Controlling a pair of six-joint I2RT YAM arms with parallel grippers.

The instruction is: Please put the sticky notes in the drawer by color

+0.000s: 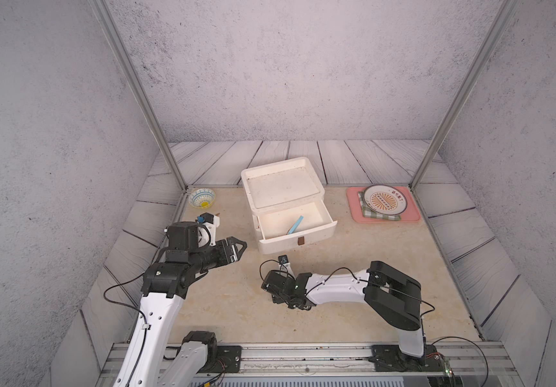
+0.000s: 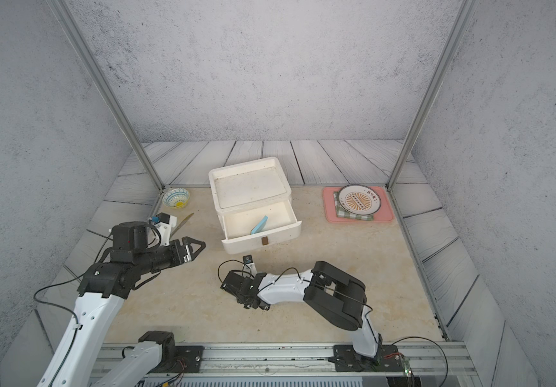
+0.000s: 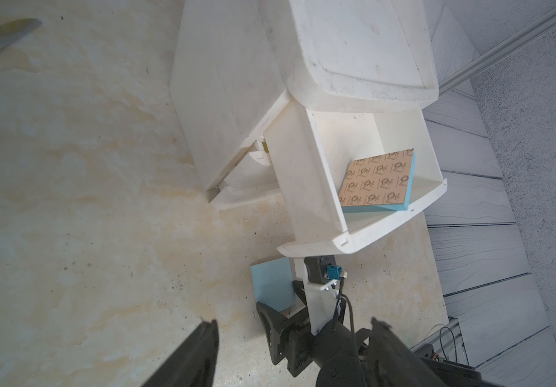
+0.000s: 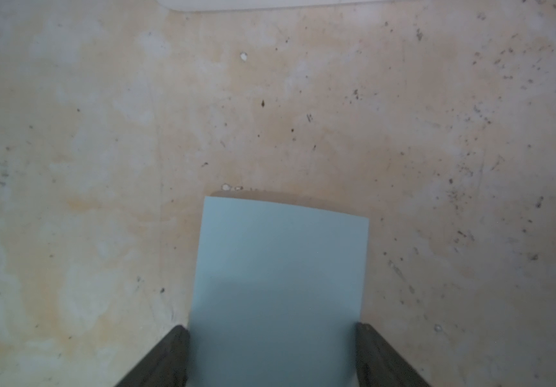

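Observation:
A light blue sticky note (image 4: 276,264) lies on the table in the right wrist view, between the fingertips of my right gripper, which touch or nearly touch its sides; whether they grip it is unclear. A blue pad with patterned tan backing (image 3: 376,177) sits in the open white drawer (image 3: 300,180). A bit of yellow shows in a second compartment at the unit's side. My left gripper is open and empty, raised left of the drawer unit, looking down toward it.
A patterned bowl (image 1: 201,197) stands at the back left, with a long yellowish item (image 2: 183,222) near it. A pink tray (image 1: 413,213) with cloth and plate (image 1: 384,200) is at the back right. The table left of the unit is mostly clear.

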